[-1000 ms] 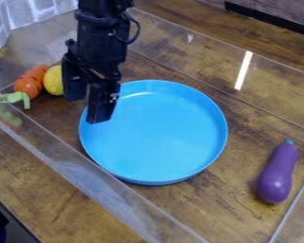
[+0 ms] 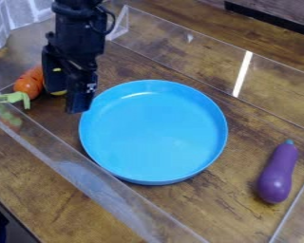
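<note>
The black gripper (image 2: 68, 84) hangs at the upper left, open, its fingers pointing down over a yellow object (image 2: 57, 73) that it mostly hides. An orange carrot (image 2: 29, 84) lies just left of the gripper, with a green piece (image 2: 12, 101) below it. A large blue plate (image 2: 152, 133) sits in the middle, right of the gripper. A purple eggplant (image 2: 276, 173) lies on the wood at the right.
Clear plastic walls (image 2: 96, 199) run along the left and front of the work area. The wooden surface (image 2: 205, 66) is bare behind the plate and between plate and eggplant.
The gripper has moved left, away from the plate and over the yellow object, covering more of it. The plate and eggplant have not moved.
</note>
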